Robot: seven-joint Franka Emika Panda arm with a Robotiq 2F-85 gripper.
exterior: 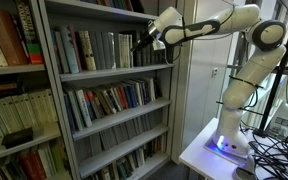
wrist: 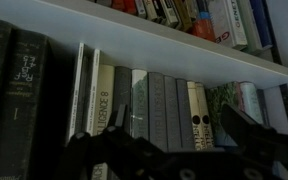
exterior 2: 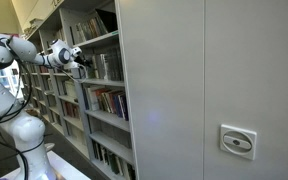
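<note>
In the wrist view my gripper is open, its two dark fingers apart with nothing between them. Beyond the gap stands a row of upright grey books [wrist: 158, 105] on a shelf. A cream book [wrist: 102, 92] and thin white-spined volumes are left of that row; pale narrow books [wrist: 198, 112] are to its right. In exterior view 1, the gripper [exterior: 141, 43] is in front of the upper shelf's books [exterior: 96, 50], near their right part. Exterior view 2 shows the gripper [exterior 2: 83, 62] close to the bookcase; its exact distance from the spines is unclear.
A shelf board [wrist: 174, 38] runs above the books, carrying another row. Large black volumes [wrist: 16, 105] stand at far left. The bookcase's grey side panel [exterior 2: 164, 90] is on the right. A white table [exterior: 206, 158] supports the arm.
</note>
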